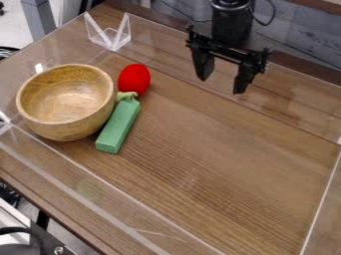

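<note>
My black gripper hangs at the top right of the view, over the back of the wooden table, with its two fingers spread apart and nothing visible between them. At the left stands a tan bowl. A red object lies right of the bowl, and a long green object with a paler tip lies below it, beside the bowl.
A small clear plastic stand is at the back left. The middle and right of the wooden table are bare. A ledge runs along the back right, and cables show off the table at lower left.
</note>
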